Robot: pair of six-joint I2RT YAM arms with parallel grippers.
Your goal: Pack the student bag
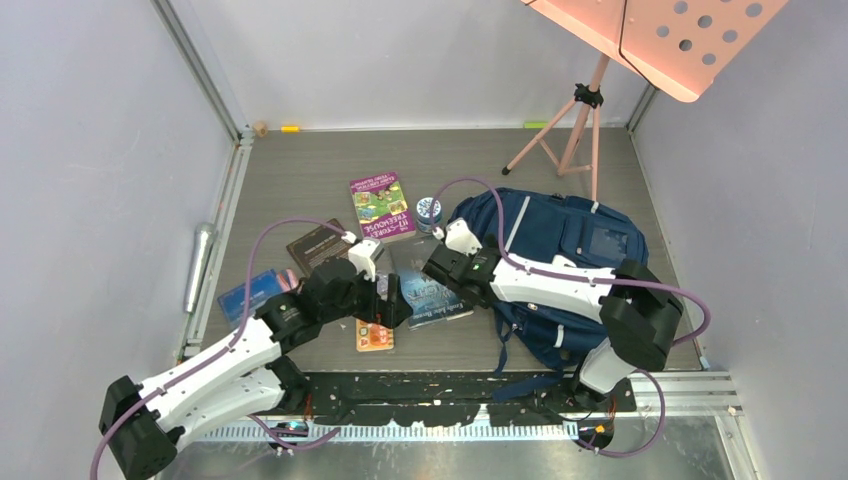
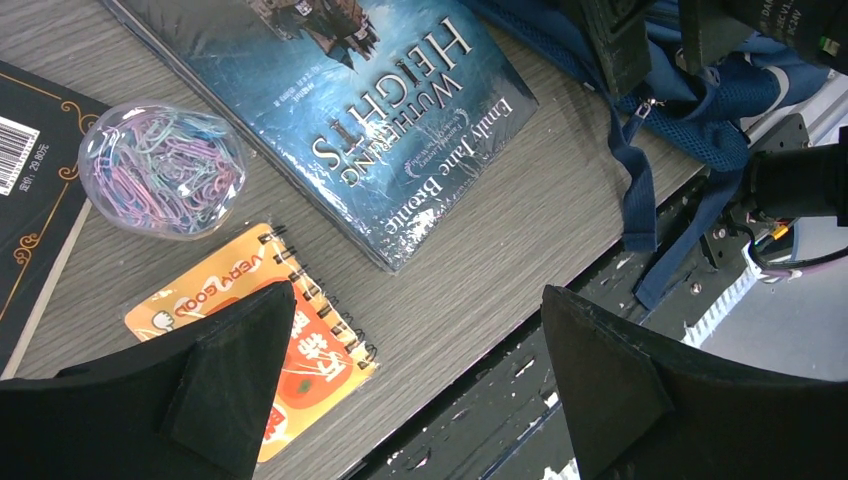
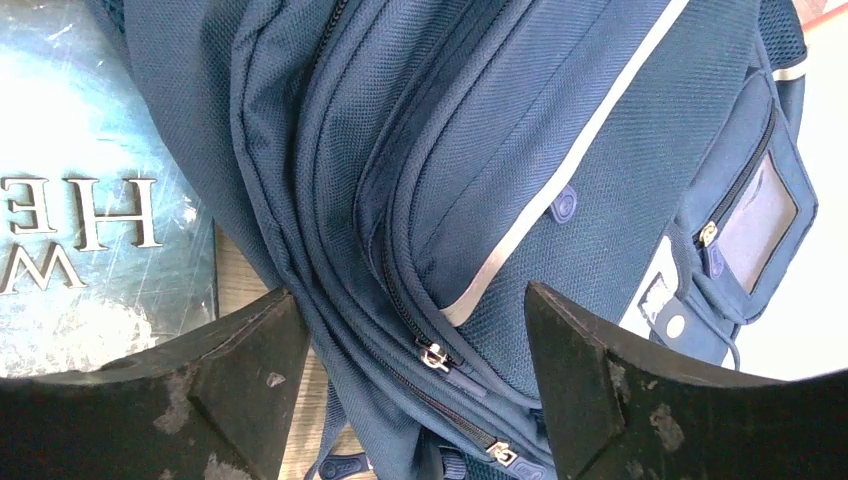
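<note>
The navy student bag lies on the right of the table, its zips and folds filling the right wrist view. My right gripper is part open over the bag's left edge, with bag fabric visible below the gap between its fingers. Beside the bag lies the blue Wuthering Heights book. My left gripper stands open above the table, its fingers on either side of bare surface, nothing held. Close to its left finger are an orange spiral notebook and a clear box of paper clips.
A purple and green book, a round tin, a dark book and a blue item lie around the left and middle. A pink tripod stand rises behind the bag. Bare table shows at the back left.
</note>
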